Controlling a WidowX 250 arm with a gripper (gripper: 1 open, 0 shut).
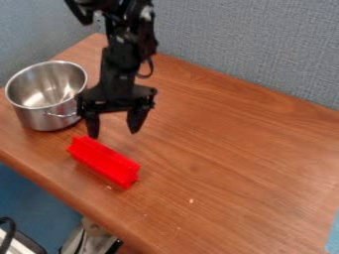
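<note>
A black robot arm reaches down from the top of the view to my gripper (114, 125), which stands open with its fingers pointing down, just above and behind a red elongated block (103, 162). Nothing shows between the fingers. The block lies diagonally on the wooden table near its left edge. A steel pot (40, 92) stands at the back left, close beside the gripper's left side.
The wooden table (232, 159) is clear across its middle and right. Grey walls border it behind and at left. Past the front-left edge are blue floor and cables.
</note>
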